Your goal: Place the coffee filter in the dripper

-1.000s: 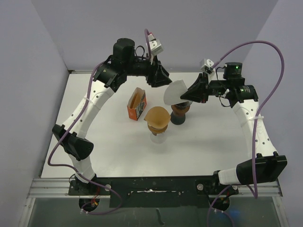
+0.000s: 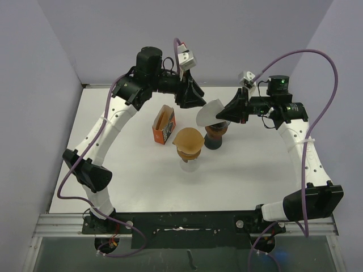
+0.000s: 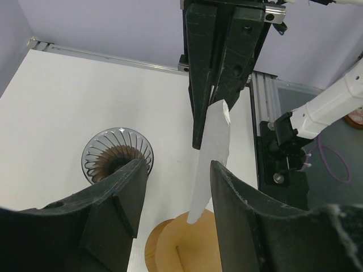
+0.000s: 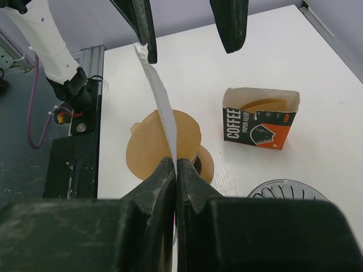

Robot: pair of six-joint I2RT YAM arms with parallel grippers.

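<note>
A white paper filter (image 2: 210, 113) hangs from my right gripper, whose fingers are shut on its edge. My left gripper is part open beside the filter's free end; in the left wrist view one of its fingers (image 3: 218, 175) overlaps the white paper, and nothing is clearly pinched. A clear ribbed dripper (image 3: 117, 147) shows in the left wrist view; the top view has it mostly covered by the filter and right gripper, above a dark base (image 2: 213, 141). A brown paper cone (image 2: 188, 140) sits over a clear vessel (image 2: 189, 165) below the left gripper.
An orange and black coffee filter box (image 2: 164, 124) stands open to the left, with brown paper inside. The front and left of the white table (image 2: 130, 175) are otherwise clear. Both grippers are close together over the middle.
My left gripper has shifted very slightly toward the front, and the filter's upper tip stands a little lower and further right. The right arm and the other objects look unchanged.
</note>
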